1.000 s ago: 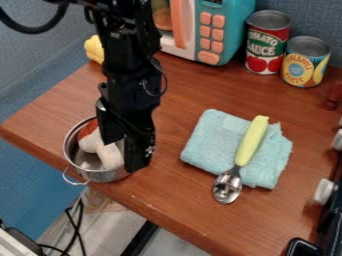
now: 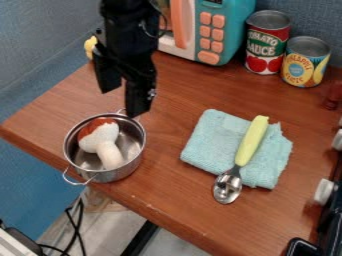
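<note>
My black gripper (image 2: 123, 92) hangs above the back of a metal pot (image 2: 123, 169), pointing down, clear of the white and red-orange items (image 2: 107, 148) inside it. Whether its fingers are open or shut is hard to make out. The pot stands at the left front edge of the wooden table (image 2: 174, 220).
A folded cyan towel (image 2: 206, 142) with a yellow-handled spoon (image 2: 251, 142) lies right of centre. A teal toy microwave (image 2: 211, 30), two cans (image 2: 266, 45) and a yellow object stand at the back. A black appliance (image 2: 310, 240) lines the right edge.
The gripper has risen up and back out of the pot, uncovering the items inside it and the pot's rear rim.
</note>
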